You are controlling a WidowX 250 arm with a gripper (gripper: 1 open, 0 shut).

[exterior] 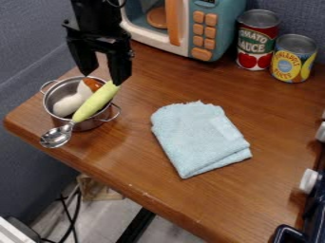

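My black gripper [102, 65] hangs over a steel pot [61, 105] at the left of the table, just above what is in it. The pot holds a white item [72, 102] and an orange-red item [93, 84], and a spoon's pale yellow-green handle rests across it. The two dark fingers point down and appear apart, with nothing visible between them. A steel spoon [56, 137] lies by the pot's front edge.
A folded light-blue cloth [200, 139] lies at centre right. Two cans [256, 40] [294, 59] and a toy microwave [191, 28] stand at the back. A dark appliance [305, 209] is at the right edge. The table between the pot and the cloth is clear.
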